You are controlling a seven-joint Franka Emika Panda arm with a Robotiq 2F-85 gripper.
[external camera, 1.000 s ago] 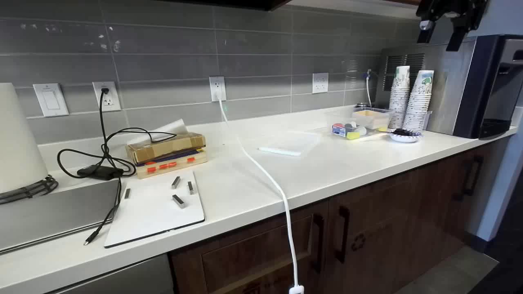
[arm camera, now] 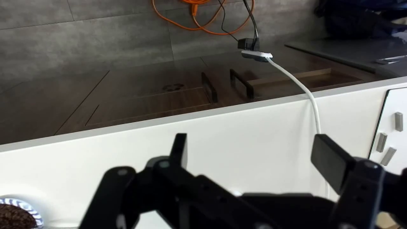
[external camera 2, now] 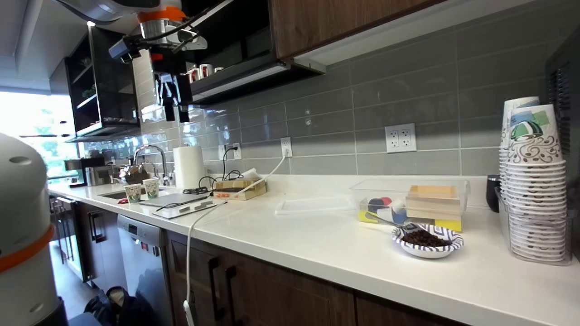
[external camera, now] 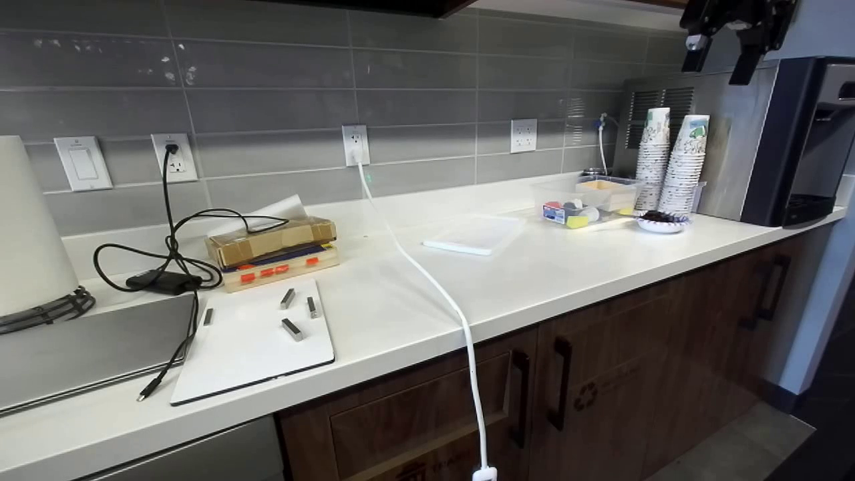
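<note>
High above the counter, my gripper (external camera 2: 176,113) points downward. In the wrist view its two fingers (arm camera: 178,149) stand wide apart, with only bare counter seen between them, so it is open and empty. A patterned paper bowl (external camera 2: 425,251) holding dark brown bits rests on the counter, a spoon (external camera 2: 383,219) leaning on its rim. Behind it stands a clear plastic bin (external camera 2: 356,190) with coloured items inside. Far to the left, a white board (external camera: 240,357) carries several small metal bars (external camera: 292,329).
Tall paper cup stacks (external camera: 653,164) stand beside a dark machine (external camera: 801,144). A white power cord (external camera: 433,282) crosses the counter and hangs over its front edge. Boxes (external camera: 276,244) and a black cable (external camera: 169,210) lie near the board. An upper cabinet (external camera 2: 239,76) is behind the gripper.
</note>
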